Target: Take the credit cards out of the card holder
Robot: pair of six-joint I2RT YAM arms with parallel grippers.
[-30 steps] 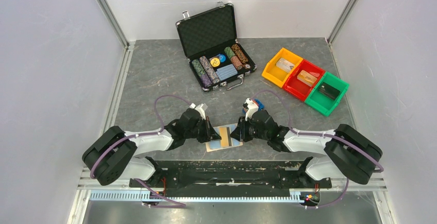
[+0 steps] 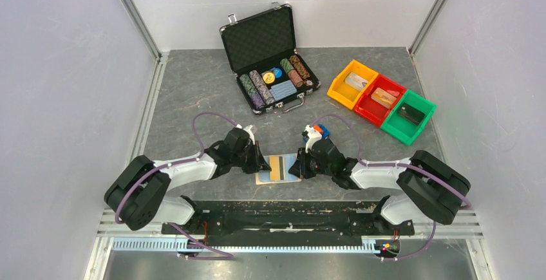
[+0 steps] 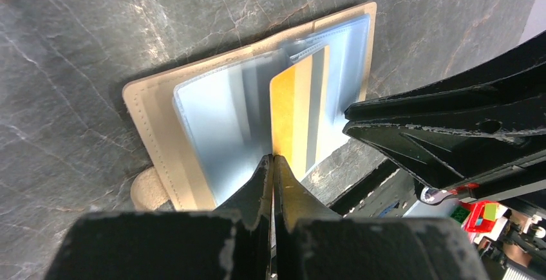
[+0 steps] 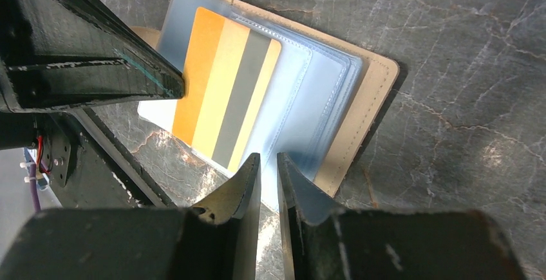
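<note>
The beige card holder (image 3: 158,112) lies open on the grey table with its clear bluish sleeves (image 4: 315,93) spread. A yellow-orange card with a grey stripe shows on the sleeves, one edge lifted in the left wrist view. My left gripper is shut at that card's near orange corner, the thin edge reaching its fingertips. At the holder's right part, my right gripper is closed to a narrow gap, with the sleeve's edge running between its fingers. In the top view the left gripper (image 2: 269,168) and right gripper (image 2: 293,172) face each other.
An open black case (image 2: 267,61) of poker chips stands at the back. Yellow (image 2: 340,91), red (image 2: 365,105) and green (image 2: 398,131) bins are at the back right. Behind the right gripper sits a small blue object (image 2: 324,132). Bare table lies left of the case.
My left gripper has drawn slightly left, and the yellow card has shifted left with it. The holder has turned a little. My right gripper has barely moved.
</note>
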